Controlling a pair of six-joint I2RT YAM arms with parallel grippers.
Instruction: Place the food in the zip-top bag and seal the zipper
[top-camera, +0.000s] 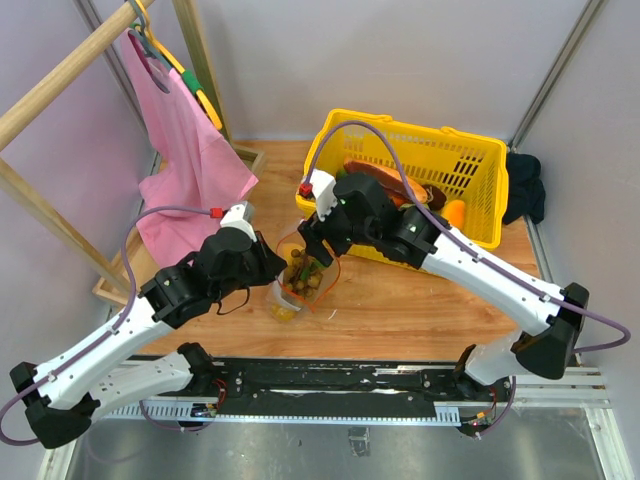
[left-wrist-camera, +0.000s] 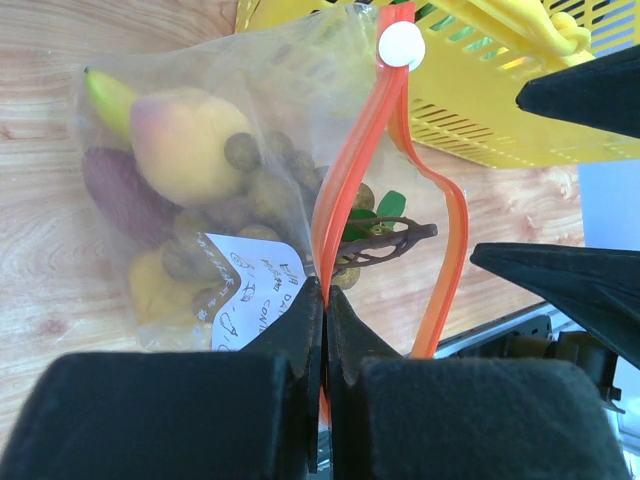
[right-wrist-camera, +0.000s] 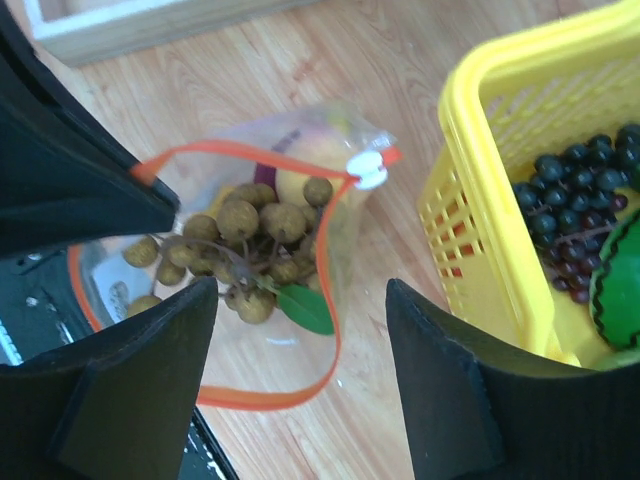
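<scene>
The clear zip top bag (left-wrist-camera: 215, 75) lies on the wooden table with its orange-rimmed mouth standing open. Inside are a peach-like fruit (left-wrist-camera: 185, 148), a purple item (left-wrist-camera: 127, 195), several brown round fruits on a stem (right-wrist-camera: 238, 220) and a green leaf (right-wrist-camera: 306, 308). A white zipper slider (left-wrist-camera: 401, 45) sits at one end of the rim. My left gripper is shut on the near part of that orange rim. Facing the mouth, my right gripper is open, its fingers apart and nothing held; the stem and leaf show beyond the gap.
A yellow basket (top-camera: 345, 125) with more food, including dark grapes (right-wrist-camera: 565, 200), stands close behind the bag on the right. Pink cloth (top-camera: 190, 150) hangs from a wooden rack at left. Bare table lies to the right front.
</scene>
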